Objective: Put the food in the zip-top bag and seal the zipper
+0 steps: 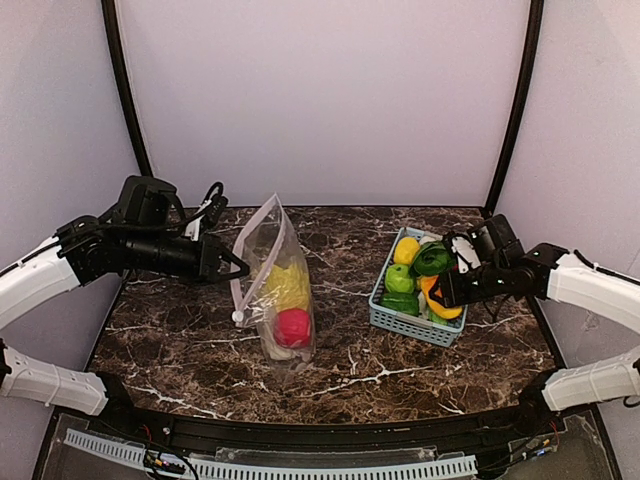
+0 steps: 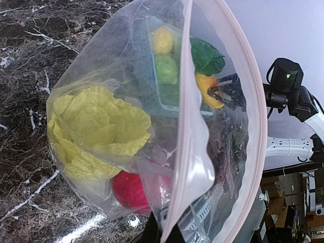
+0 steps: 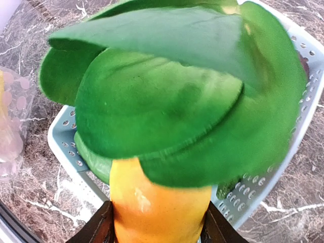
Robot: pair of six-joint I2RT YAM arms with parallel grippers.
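Observation:
The clear zip bag [image 1: 262,232] stands with its mouth agape, a yellow leafy food [image 2: 96,129] and a red round food [image 2: 130,190] inside. At the bag's rim my left gripper is shut on its edge. Over the front right of the blue basket, my right gripper [image 1: 452,290] is shut on an orange-yellow food [image 3: 159,205], one finger [image 3: 104,223] on either side of it. Large green leaves [image 3: 162,101] lie just beyond that food and hide much of the basket's contents.
The blue basket [image 1: 412,327] also holds a yellow food [image 1: 406,250], a green apple-like food [image 1: 398,278] and a green pepper-like food [image 1: 400,303]. Bare dark marble tabletop [image 1: 345,285] separates bag and basket.

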